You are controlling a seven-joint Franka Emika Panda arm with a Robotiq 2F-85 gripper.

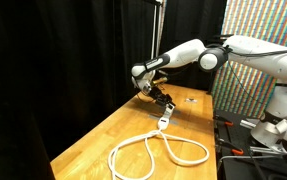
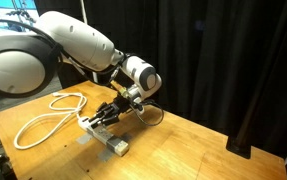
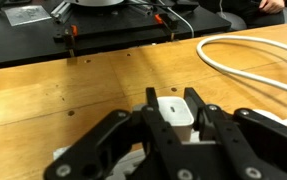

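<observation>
A white power strip (image 2: 105, 139) lies on the wooden table, its white cord (image 1: 116, 155) looping away over the surface. My gripper is low over the strip, shut on a small pale block, perhaps a plug or adapter (image 3: 176, 113). In the wrist view the block's light end shows between the dark fingers; its underside is hidden, so I cannot tell whether it sits in the strip. Part of the strip (image 3: 126, 163) shows beneath the gripper there. From the exterior views the gripper (image 2: 107, 112) looks close to the strip's top, and the held block is hard to make out.
Bare wooden table (image 2: 198, 155) spreads out on the side away from the cord. Black curtains (image 1: 58, 80) hang along one side. The arm's base (image 1: 273, 133) stands at the table edge, with dark clamps and cables nearby.
</observation>
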